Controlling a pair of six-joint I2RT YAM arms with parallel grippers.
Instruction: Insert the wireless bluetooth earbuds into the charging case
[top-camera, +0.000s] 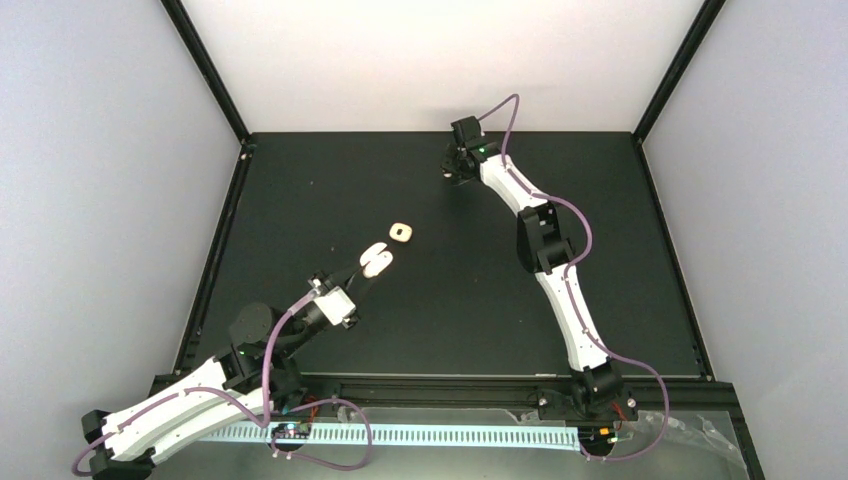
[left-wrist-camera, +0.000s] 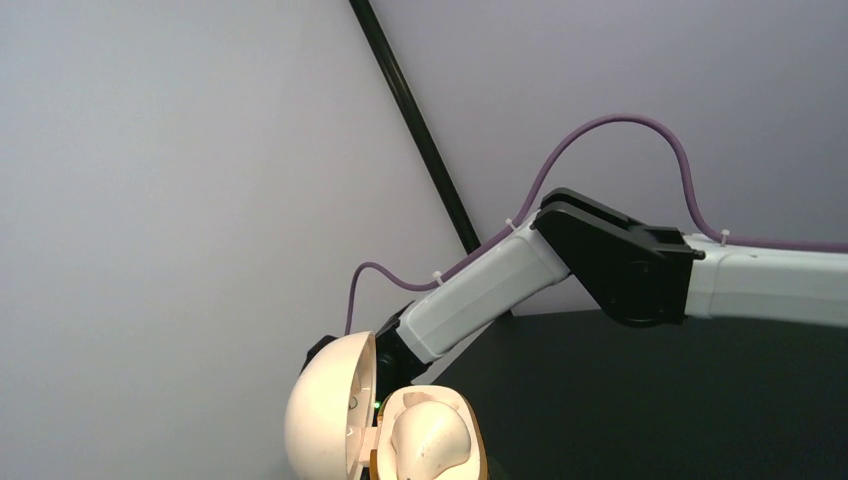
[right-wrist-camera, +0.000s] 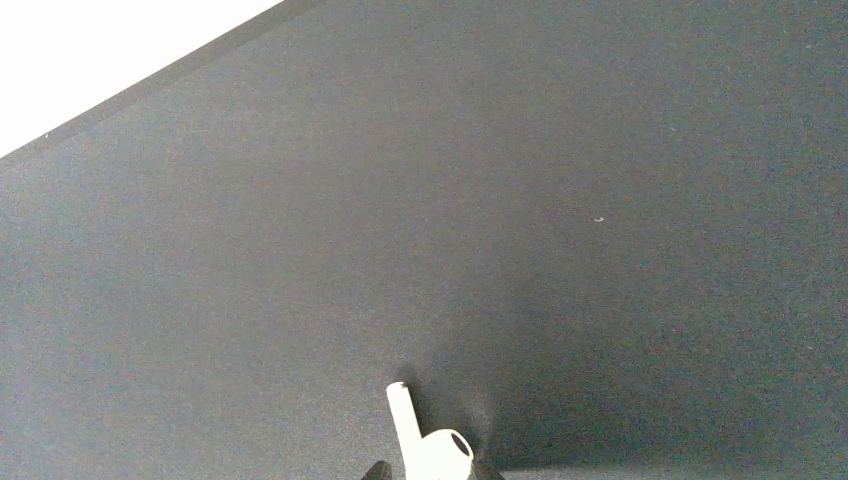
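Note:
My left gripper (top-camera: 362, 270) is shut on the white charging case (top-camera: 378, 263), its lid open; in the left wrist view one earbud (left-wrist-camera: 428, 440) sits in the case beside the upright lid (left-wrist-camera: 322, 400). At the back of the mat, a white earbud (right-wrist-camera: 432, 450) lies under my right gripper (top-camera: 450, 172). In the right wrist view only the dark fingertips (right-wrist-camera: 488, 474) show at the bottom edge, either side of the earbud; the gripper stands part open.
A small square cream piece (top-camera: 400, 232) with a hole lies right of the case on the black mat (top-camera: 460, 300). The middle right of the mat is mostly clear apart from my right arm.

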